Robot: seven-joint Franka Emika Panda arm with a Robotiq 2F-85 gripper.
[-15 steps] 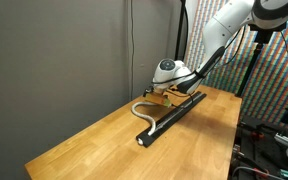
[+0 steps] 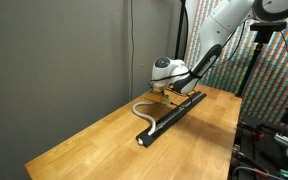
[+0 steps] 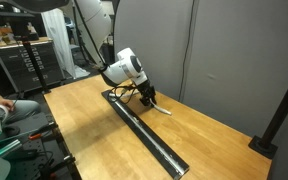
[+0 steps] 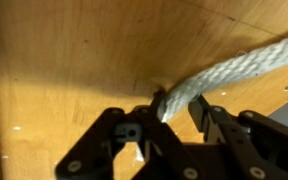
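Note:
A thick white rope (image 2: 151, 123) lies curved on the wooden table, beside a long black strip. In the wrist view the rope (image 4: 249, 65) runs from the upper right down between the dark fingers of my gripper, one finger close on either side of it. Whether they press on the rope does not show. Low over the table at the rope's far end, the gripper (image 3: 147, 98) is small and partly hidden under the white arm (image 3: 124, 68) in exterior view 1.
The long black strip (image 3: 144, 130) lies along the table right beside the rope. A grey wall (image 2: 74, 60) stands behind the table. Bare wood (image 2: 84, 145) stretches out on the near left, and a cable loops by the arm's wrist.
The arm's white wrist has shifted slightly left and tilted over the rope's far end. The rope's near part and the black strip look unmoved.

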